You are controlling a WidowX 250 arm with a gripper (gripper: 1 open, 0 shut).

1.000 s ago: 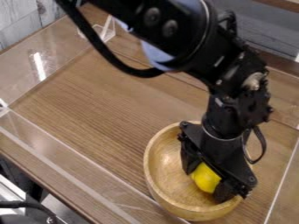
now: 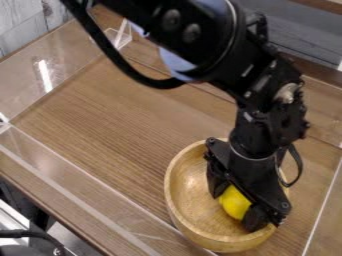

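Note:
A wooden bowl (image 2: 187,205) sits on the wooden surface at the lower right. My black gripper (image 2: 241,195) reaches down into it, its fingers around a yellow object (image 2: 234,202) that lies inside the bowl. The object is partly hidden by the fingers, and I cannot tell whether they are closed on it.
The wooden tabletop (image 2: 100,130) to the left of the bowl is bare. Clear plastic edges run along the left and right sides, and a grey wall stands at the back.

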